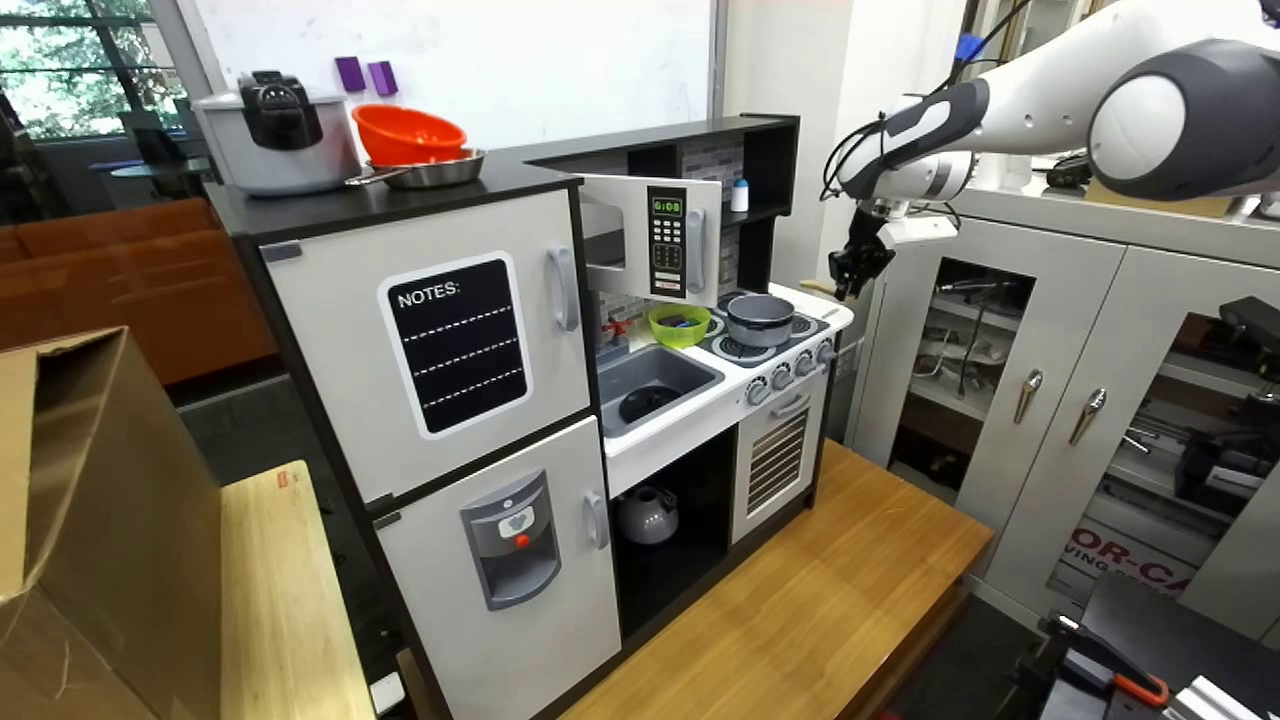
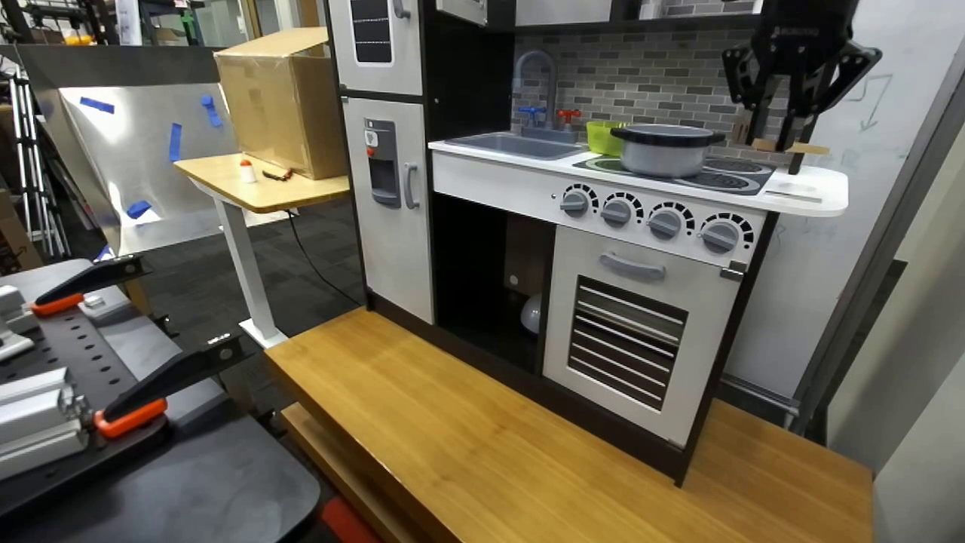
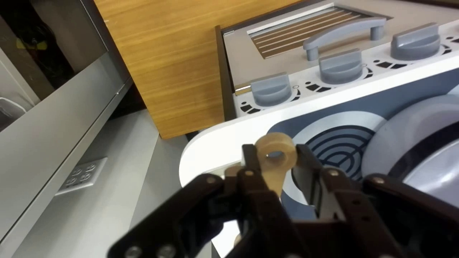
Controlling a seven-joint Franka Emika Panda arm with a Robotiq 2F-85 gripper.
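My gripper is shut on a tan wooden utensil, whose rounded end with a hole shows between the fingertips. Most of its length is hidden by the fingers. In exterior view 2 the gripper hangs over the right end of the stove, and pieces of the wooden utensil stick out on either side of it. Exterior view 1 has the gripper above the counter's right corner. A grey pot stands on the burners to the left.
A green bowl sits between the sink and the pot. The microwave door hangs open above the counter. Tall grey cabinets stand on the right. The white corner of the counter is largely bare.
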